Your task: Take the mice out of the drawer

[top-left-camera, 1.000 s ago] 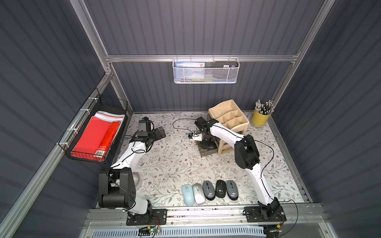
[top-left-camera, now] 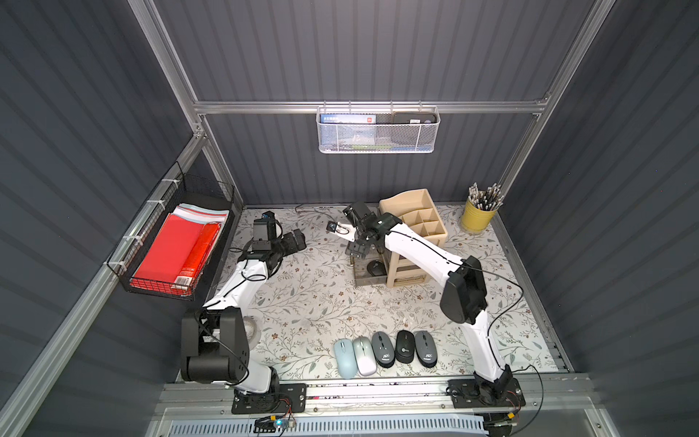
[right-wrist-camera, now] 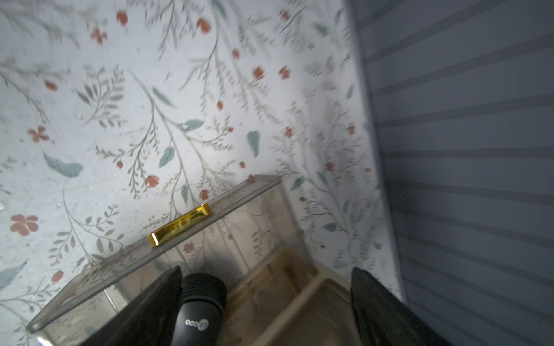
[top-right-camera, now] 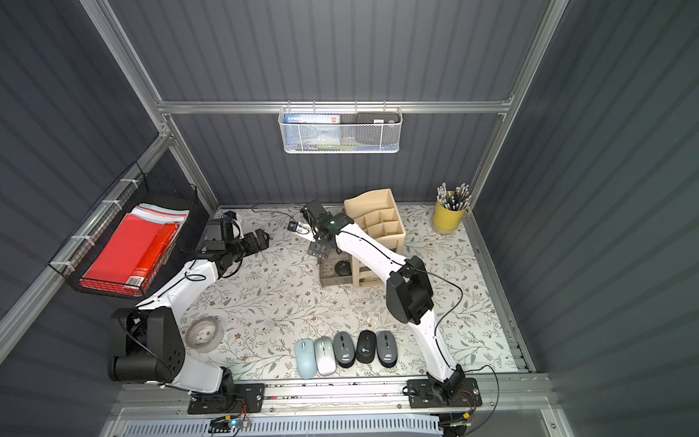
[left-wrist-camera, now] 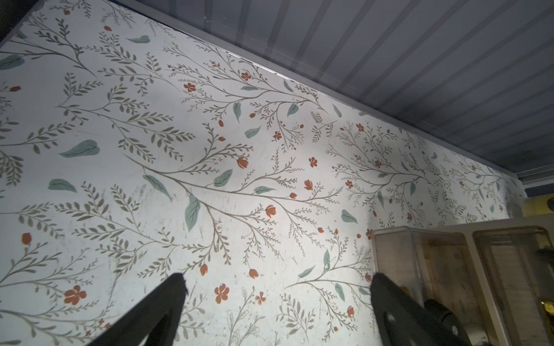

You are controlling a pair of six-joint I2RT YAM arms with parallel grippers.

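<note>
The clear drawer (top-left-camera: pixel 360 276) sticks out leftward from the beige organizer (top-left-camera: pixel 415 207), a dark mouse (top-left-camera: pixel 375 268) inside. In the right wrist view its wall with a gold handle (right-wrist-camera: pixel 179 225) shows, and a black mouse (right-wrist-camera: pixel 199 314) behind. My right gripper (top-left-camera: pixel 356 247) hangs over the drawer, fingers apart in its wrist view, nothing seen held. My left gripper (top-left-camera: pixel 295 241) stands open at the left, empty. Several mice, among them blue (top-left-camera: pixel 345 358), white (top-left-camera: pixel 364 355), grey (top-left-camera: pixel 383 349) and black (top-left-camera: pixel 405 346), lie in a row at the front.
A yellow pen cup (top-left-camera: pixel 477 217) stands at back right. A tape roll (top-right-camera: pixel 204 335) lies front left. A wire basket of red folders (top-left-camera: pixel 174 247) hangs on the left wall. The table's middle is clear.
My right gripper has risen and moved left and back; the drawer and organizer have shifted slightly leftward. The left arm has hardly moved.
</note>
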